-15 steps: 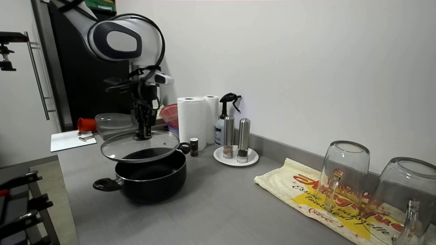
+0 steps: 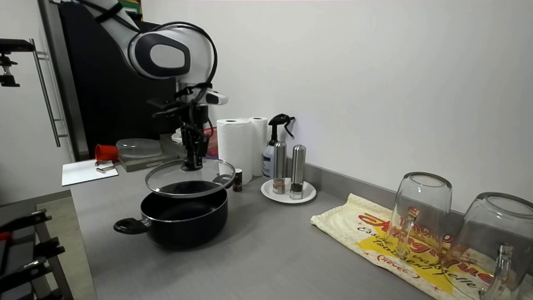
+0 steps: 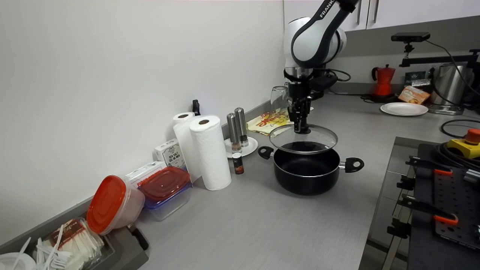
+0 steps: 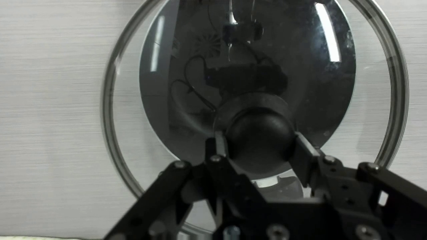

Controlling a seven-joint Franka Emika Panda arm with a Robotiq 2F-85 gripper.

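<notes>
A glass lid [image 2: 165,181] with a metal rim and a black knob hangs above the black pot [image 2: 192,231]. My gripper is shut on the lid's knob [image 4: 260,136], one finger on each side of it. In the second exterior view the lid [image 3: 324,140] sits roughly level over the back part of the pot [image 3: 306,182], and the pot's front opening shows beneath it. A gap seems to separate lid and rim there. The pot stands on the grey counter, its two handles sticking out on opposite sides.
Paper towel rolls [image 3: 211,155], a small spice jar [image 3: 238,164] and a plate with two grinders [image 2: 288,194] stand near the wall beside the pot. Two upturned glass mugs [image 2: 419,215] rest on a printed cloth [image 2: 359,225]. Counter space before the pot is clear.
In the first exterior view, my arm and the held lid have moved right, so the lid hangs more centrally over the pot. The pot has stayed where it was.
</notes>
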